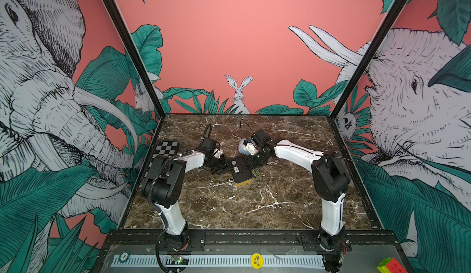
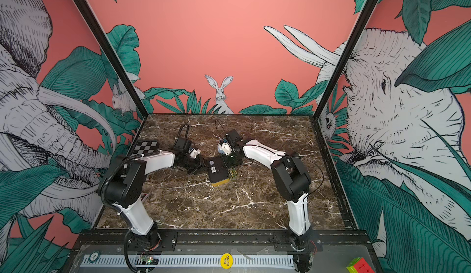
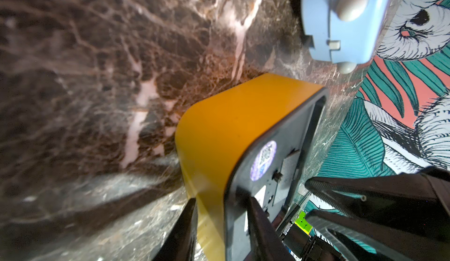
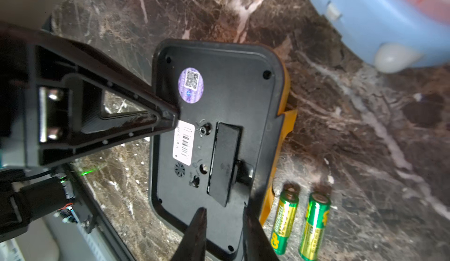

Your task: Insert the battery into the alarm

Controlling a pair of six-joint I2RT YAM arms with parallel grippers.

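The alarm lies back up on the table, black behind with a yellow case. Its wall on one side is between the fingertips of my left gripper, shut on it. In the right wrist view the narrow battery cover sits askew, with a dark gap along one side. My right gripper is partly open above the alarm's back, near the cover's lower end, with nothing seen between its fingers. Two green-and-gold batteries, one nearer the alarm and another, lie side by side just beyond its edge.
A light-blue rounded object with white feet stands close behind the alarm. At the table's left edge is a black-and-white checkered board. The front of the marble table is clear.
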